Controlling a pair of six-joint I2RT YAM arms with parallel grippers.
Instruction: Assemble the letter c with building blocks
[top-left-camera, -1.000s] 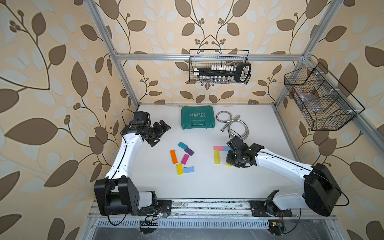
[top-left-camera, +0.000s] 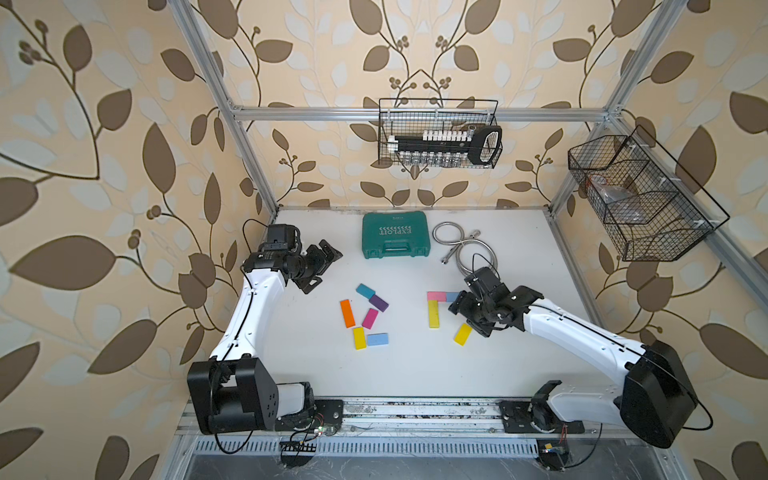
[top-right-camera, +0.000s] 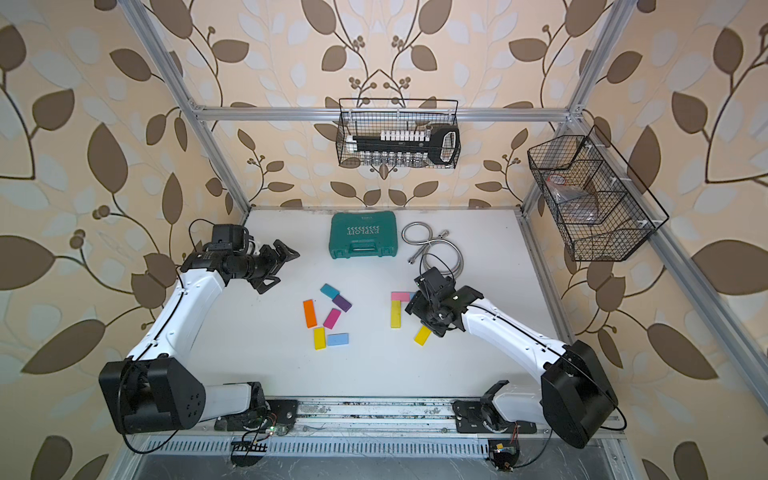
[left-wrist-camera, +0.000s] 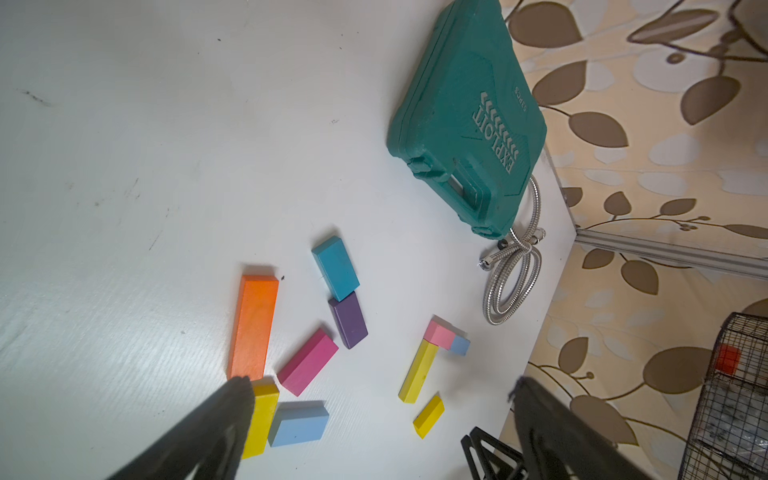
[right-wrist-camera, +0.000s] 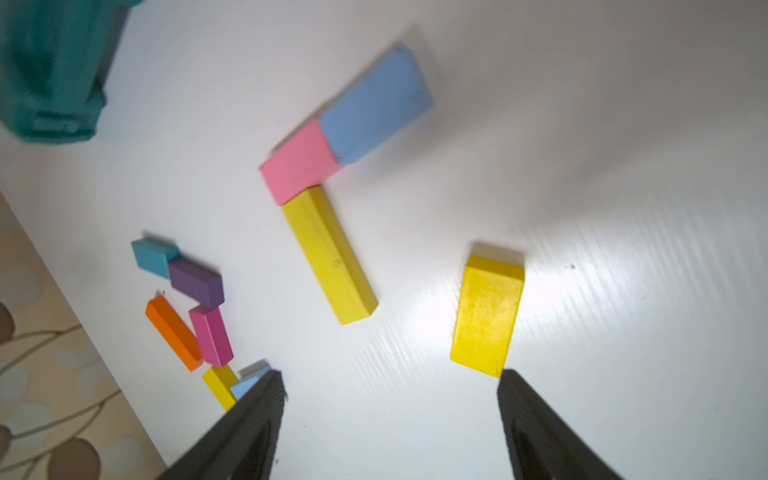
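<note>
A long yellow block (right-wrist-camera: 329, 256) touches a pink block (right-wrist-camera: 301, 161) at one end, and a blue block (right-wrist-camera: 376, 104) continues in line from the pink one. Apart from them, a short yellow block (right-wrist-camera: 487, 316) lies alone on the table, between and beyond the fingertips of my right gripper. That gripper is open, raised over the table with nothing in its fingers. At the left, my left gripper (top-left-camera: 326, 266) hovers open and empty. Below it lie loose orange (left-wrist-camera: 253, 328), teal (left-wrist-camera: 335, 268), purple (left-wrist-camera: 349, 319), magenta (left-wrist-camera: 308, 361), yellow (left-wrist-camera: 261, 420) and light blue (left-wrist-camera: 298, 425) blocks.
A green case (top-left-camera: 396, 234) lies at the back of the table, with a coiled metal hose (top-left-camera: 472, 248) to its right. Wire baskets (top-left-camera: 438, 137) hang on the frame above. The front strip of the table is clear.
My right gripper moved away from the short yellow block. That block lies in nearer view, shifted slightly. The left arm is still.
</note>
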